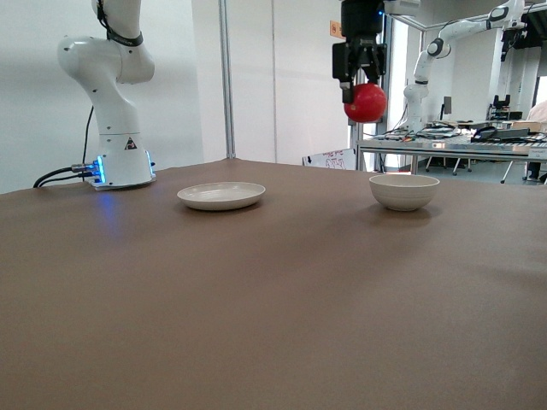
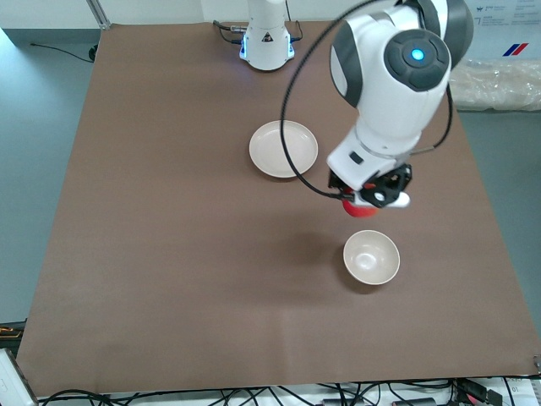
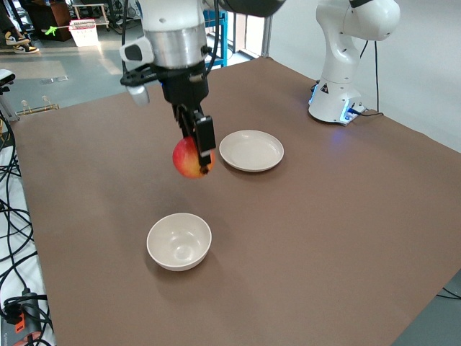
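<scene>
A red apple (image 1: 365, 103) hangs in the black gripper (image 3: 202, 155), which is shut on it, high above the table; in the left view the apple (image 2: 359, 210) is mostly hidden under the arm's head. A white plate (image 2: 283, 150) lies toward the back of the table. A small white bowl (image 2: 371, 256) stands nearer the front, below and in front of the held apple. In the top view the bowl (image 1: 404, 192) is right of the plate (image 1: 220, 196), with the apple raised above and slightly left of the bowl.
The robot's own white arm (image 2: 266, 42) is mounted at the back edge of the brown table (image 2: 169, 237). The front and left of the table are mostly clear. Cables run along the near edge.
</scene>
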